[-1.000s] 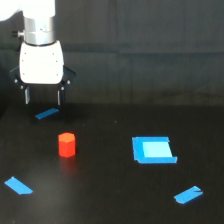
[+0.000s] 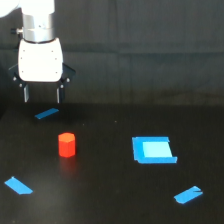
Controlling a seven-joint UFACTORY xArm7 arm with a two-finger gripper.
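A red block rests on the dark table, left of the middle. To its right lies a square outlined in blue tape with a pale light blue patch inside. High at the upper left hangs my gripper, behind and above the block and well apart from it. Its two thin fingers stand wide apart, so it is open, and nothing shows between them.
Strips of blue tape mark the table at the back left, front left and front right. A dark curtain hangs behind. Between the block and the taped square the table is clear.
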